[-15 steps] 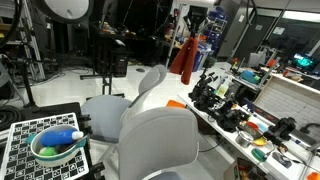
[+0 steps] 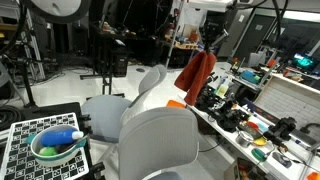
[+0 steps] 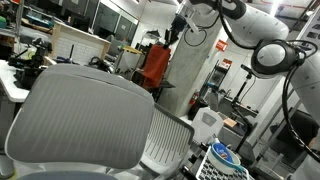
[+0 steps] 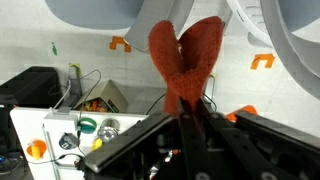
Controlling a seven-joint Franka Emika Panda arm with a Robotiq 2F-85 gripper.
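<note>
A red-brown cloth (image 2: 196, 76) hangs in the air from my gripper (image 2: 209, 45), which is shut on its upper end. In exterior view 2 the cloth (image 3: 157, 65) drops below the gripper (image 3: 173, 38), behind the chairs. The wrist view shows the cloth (image 4: 190, 60) bunched at the gripper, its loose part reaching over a grey chair's edge in the picture. Dark fingers cover part of the floor there. The cloth hides the exact pinch point.
Grey chairs (image 2: 160, 142) fill the middle of the room. A bowl of items (image 2: 57, 144) rests on a perforated board at the left. A cluttered white table (image 2: 285, 160) runs along the right. Bare floor shows at the back left.
My gripper and the cloth have moved to the right and lower in exterior view 1. The cloth now hangs at a slant; the grip on it continues.
</note>
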